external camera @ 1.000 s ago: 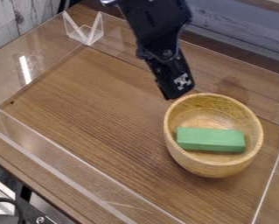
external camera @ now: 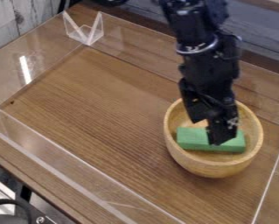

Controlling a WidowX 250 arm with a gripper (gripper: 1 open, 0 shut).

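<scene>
The black gripper (external camera: 212, 118) reaches down into a round wooden bowl (external camera: 247, 162), its two fingers spread open over a green block (external camera: 194, 138). The block lies on the bowl's floor, partly hidden behind the fingers; whether they touch it I cannot tell.
A clear plastic holder (external camera: 86, 26) stands at the back left. The wooden table (external camera: 83, 105) is bare to the left of the bowl. Dark cables lie at the lower left corner, beyond the table's edge.
The gripper has come down and to the right, from above the bowl into it over the green block. The bowl and block look unmoved.
</scene>
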